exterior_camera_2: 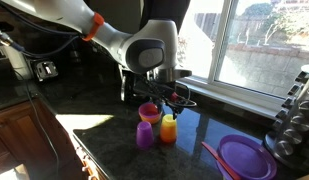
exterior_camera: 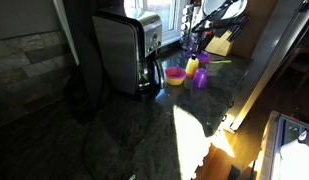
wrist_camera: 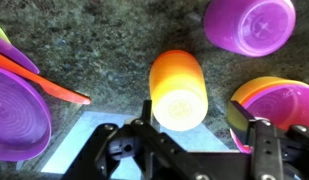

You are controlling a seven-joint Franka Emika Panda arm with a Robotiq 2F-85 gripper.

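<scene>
A yellow-and-orange cup (wrist_camera: 178, 88) stands on the dark counter, near the middle of the wrist view. My gripper has its fingers spread apart, with the cup seen in the gap between them. From the side, the gripper (exterior_camera_2: 174, 97) hangs just above the yellow cup (exterior_camera_2: 168, 130); contact with it cannot be made out. A purple cup (exterior_camera_2: 145, 136) stands beside that one. Close by is a pink-and-yellow bowl (exterior_camera: 175, 76), partly covered by the right finger in the wrist view.
A purple plate (exterior_camera_2: 246, 152) with a red-orange utensil (exterior_camera_2: 220, 160) lies toward the window. Behind the cups, a coffee maker (exterior_camera: 131, 50) occupies the counter. A rack of jars (exterior_camera_2: 292, 122) stands at the right. The front counter is clear.
</scene>
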